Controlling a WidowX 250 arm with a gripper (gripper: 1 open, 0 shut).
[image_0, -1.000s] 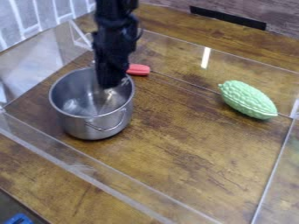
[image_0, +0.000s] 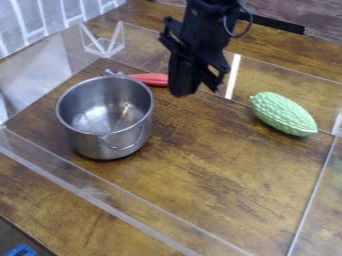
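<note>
My dark gripper (image_0: 179, 75) hangs over the back middle of the table, right of the steel pot and beside a red utensil (image_0: 147, 79) lying behind the pot. Whether its fingers are apart or together is hard to tell; nothing visible is held. The steel pot (image_0: 106, 105) stands at left. A green bumpy gourd (image_0: 282, 114) lies at right.
The wooden table (image_0: 211, 190) is clear in the middle and front. Transparent panels or edges border the left and back, and a blue object (image_0: 19, 249) sits at the front left corner.
My gripper moved from above the pot to its present place right of the pot. The pot and gourd stay in place.
</note>
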